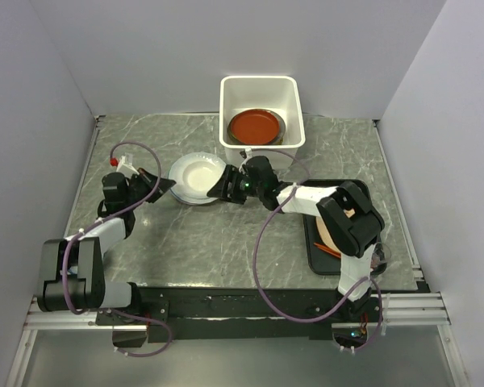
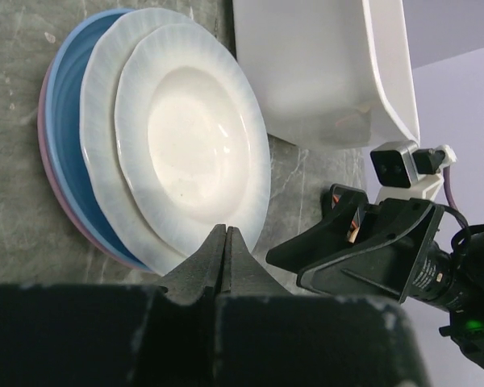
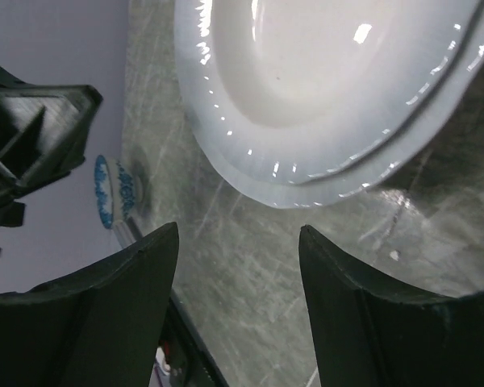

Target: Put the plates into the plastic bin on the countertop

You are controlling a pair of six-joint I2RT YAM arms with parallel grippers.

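A stack of plates lies on the counter, with a white plate [image 1: 198,173] on top. The left wrist view shows this white plate [image 2: 198,141] on another white plate [image 2: 101,137], over a blue plate [image 2: 68,72] and a pink one [image 2: 45,141]. My left gripper is shut with nothing in it, its tips by the stack's near rim. To the right of the stack, my right gripper [image 1: 219,190] stands open; in its own view the gap [image 3: 238,234] is empty and the plate rim lies just beyond. The white plastic bin [image 1: 261,87] sits behind.
A reddish-brown plate [image 1: 255,126] lies inside the bin above a darker rim. At right, a black tray [image 1: 321,260] holds items partly covered by the right arm. Bare counter [image 1: 218,250] spreads in front of the stack.
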